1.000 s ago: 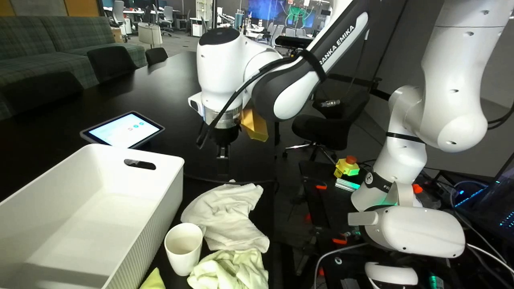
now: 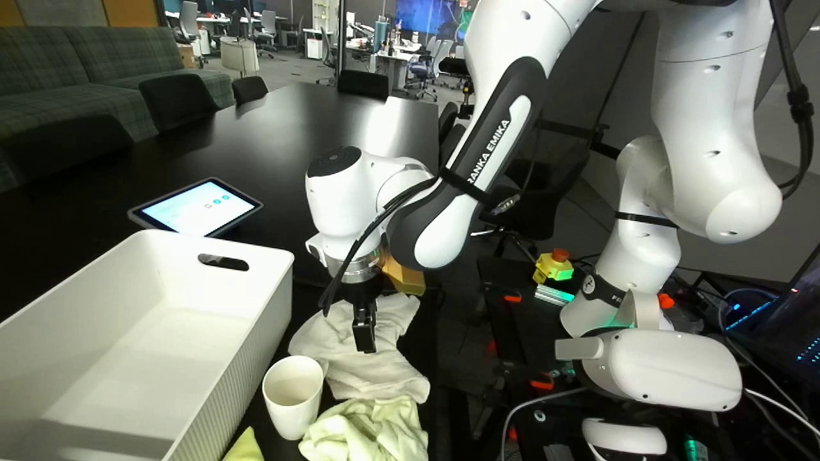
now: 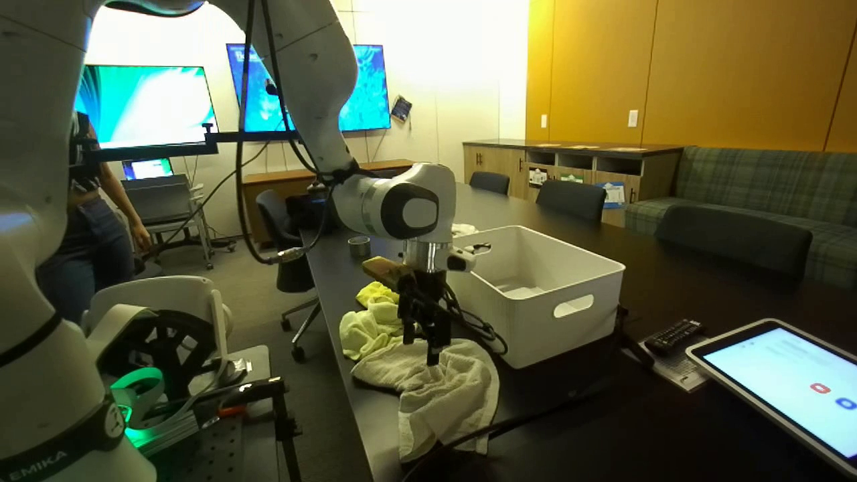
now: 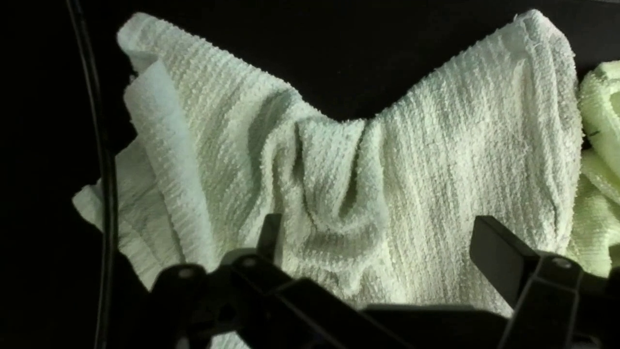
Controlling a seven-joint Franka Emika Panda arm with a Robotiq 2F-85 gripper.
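Note:
My gripper is open above a crumpled white towel (image 4: 447, 151), its two fingers well apart. In the wrist view, raised folds of the towel show between the fingers, and nothing is gripped. In the first exterior view the gripper (image 2: 364, 346) reaches down over the white towel (image 2: 353, 376); whether the fingertips touch the cloth I cannot tell. A pale green towel (image 2: 369, 434) lies beside the white one. Close by stands a white mug (image 2: 293, 392), and a large white bin (image 2: 254, 323) sits to its left.
A tablet (image 2: 198, 206) lies on the dark table behind the bin. In the second exterior view a remote (image 3: 673, 336) is near the tablet, and a yellow cloth (image 3: 377, 294) lies past the pale green towel. The table edge runs close to the towels.
My arm has come down and toward the towels, bringing the gripper from above and behind the white towel to right over it. The towels, mug and bin have stayed put.

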